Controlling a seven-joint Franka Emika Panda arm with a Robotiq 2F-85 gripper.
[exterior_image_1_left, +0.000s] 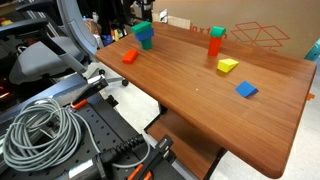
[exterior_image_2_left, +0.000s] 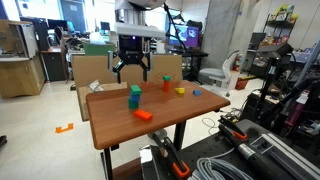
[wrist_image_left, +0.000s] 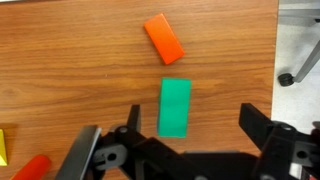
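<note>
A stack of a green block, a blue block and more green beneath stands upright on the table. My gripper is open above the stack, apart from it, with nothing held. From the wrist view, the green top shows below and between the spread fingers, hiding the lower blocks. An orange block lies flat close to the stack; the first exterior view shows this block near the table edge.
Farther along the table stands a red block with a green one on top. A yellow block and a blue block lie separately, with bare wood around them.
</note>
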